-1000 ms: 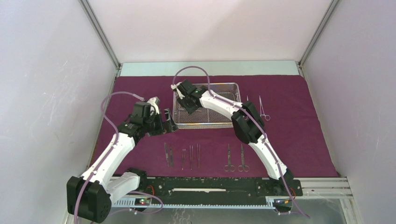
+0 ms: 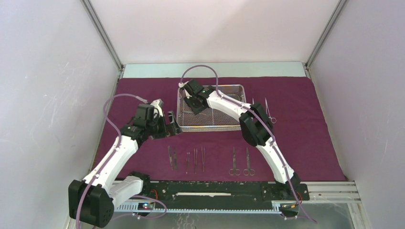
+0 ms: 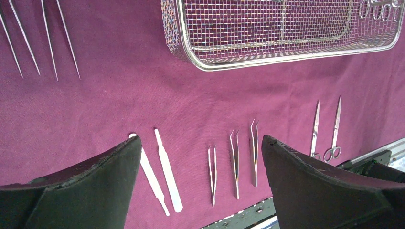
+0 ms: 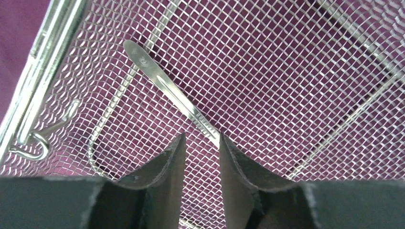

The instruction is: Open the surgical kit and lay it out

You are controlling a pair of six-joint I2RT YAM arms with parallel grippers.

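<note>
The wire mesh basket (image 2: 224, 119) sits at the back centre of the purple cloth. My right gripper is down inside it, fingertips at the lower end of a flat steel instrument (image 4: 167, 88), part open; whether that end is between them or beneath is unclear. My left gripper stands open and empty, left of the basket above the cloth. Along the front lie two flat handles (image 3: 167, 176), several tweezers (image 3: 235, 167) and two scissors (image 3: 336, 129). Several thin probes (image 3: 67, 38) lie left of the basket in the left wrist view.
Ringed instruments (image 2: 268, 112) lie right of the basket, partly behind my right arm. The cloth's far right is clear. White walls (image 2: 363, 114) bound the workspace at both sides and the back.
My right gripper has shifted slightly to the right within the basket. The left arm is still.
</note>
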